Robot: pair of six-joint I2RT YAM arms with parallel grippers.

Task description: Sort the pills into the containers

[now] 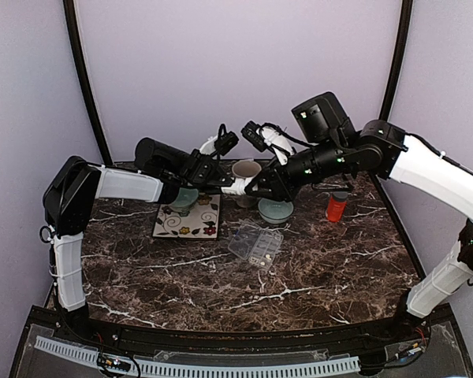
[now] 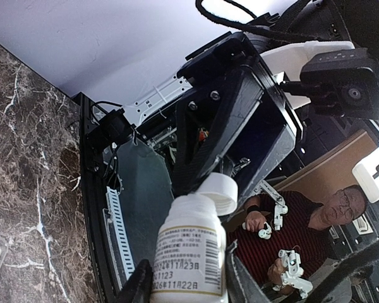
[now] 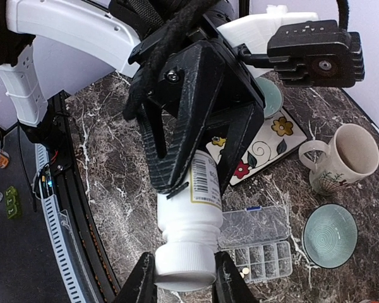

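Observation:
High above the table, my two grippers meet at a white pill bottle with a printed label. My left gripper is shut on the bottle's body. Its white cap is between the fingers of my right gripper, which is shut on it. In the left wrist view the cap sits askew at the bottle's neck; whether it is fully free cannot be told. A clear pill box lies on the table below, lid open, with a few pale pills in its compartments.
Behind the pill box stand a green bowl and a flowered mug. A patterned tray bears another green bowl. To the right is a red-orange container. The table's front is clear.

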